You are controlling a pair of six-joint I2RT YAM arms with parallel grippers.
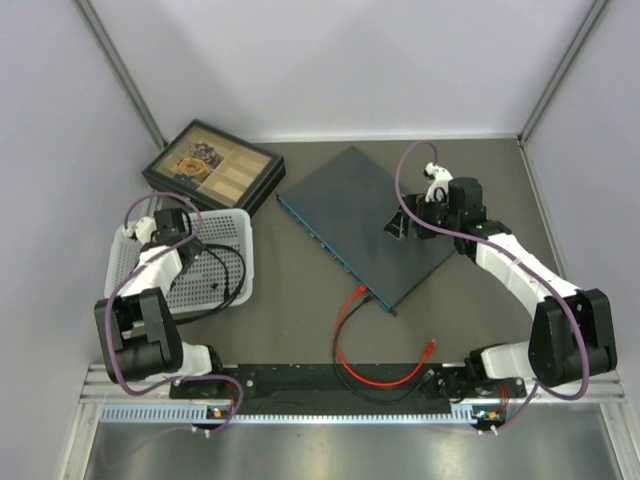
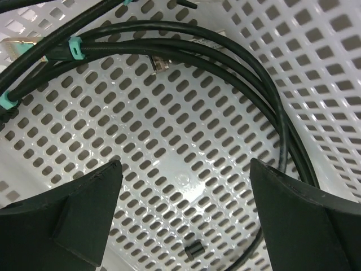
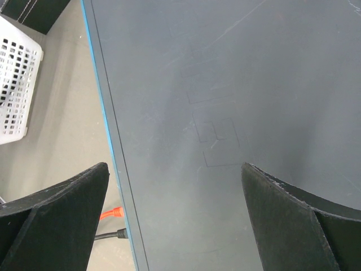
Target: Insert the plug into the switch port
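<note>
Black cables [image 2: 248,84] lie coiled in a white perforated basket [image 1: 249,262]. A metal-ended plug [image 2: 22,47] with a green tab shows at the upper left of the left wrist view, and another metal plug end [image 2: 161,63] lies under the cables. Over the basket hovers my left gripper, open, its fingers apart with only basket floor visible between them. The dark flat switch [image 1: 350,205] rests on the table, its blue front edge [image 1: 325,244] facing the basket side. My right gripper is open above the switch's top, holding nothing.
A red cable [image 1: 385,384] and a black cable [image 1: 345,376] run from the switch's near corner across the front. Behind the basket stands a dark compartment case [image 1: 225,170]. A small black piece [image 2: 194,249] lies on the basket floor. Bare table separates basket and switch.
</note>
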